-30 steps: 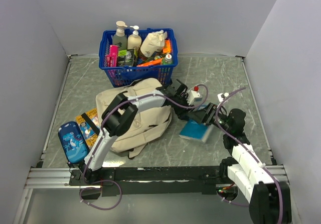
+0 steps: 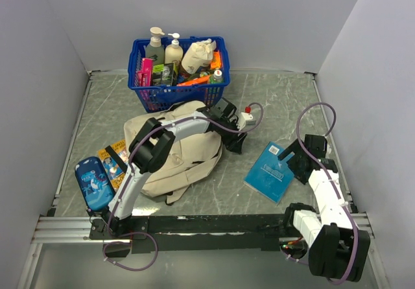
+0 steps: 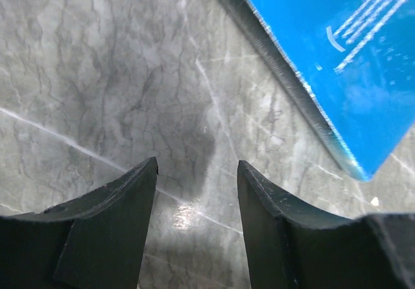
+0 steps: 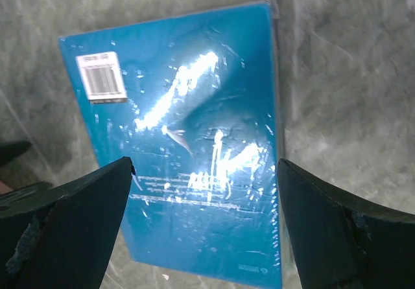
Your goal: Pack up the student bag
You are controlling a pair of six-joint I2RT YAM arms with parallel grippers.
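Observation:
A blue plastic-wrapped book [image 2: 269, 171] lies flat on the grey floor, its barcode facing up; it also fills much of the right wrist view [image 4: 194, 140] and shows at the upper right of the left wrist view [image 3: 343, 49]. My left gripper [image 2: 233, 137] hangs by the beige backpack's right side [image 2: 181, 166]; its fingers [image 3: 130, 211] are apart, with only bare floor between them. My right gripper [image 2: 295, 156] is open over the book's right side, nothing held.
A full blue basket [image 2: 175, 91] stands at the back. A blue pencil case [image 2: 94, 183] and a yellow book [image 2: 110, 162] lie left of the backpack. Floor is clear at the back right.
My right arm has drawn back to the right, away from my left gripper, uncovering the book, which lies flat. The left arm has shifted only slightly.

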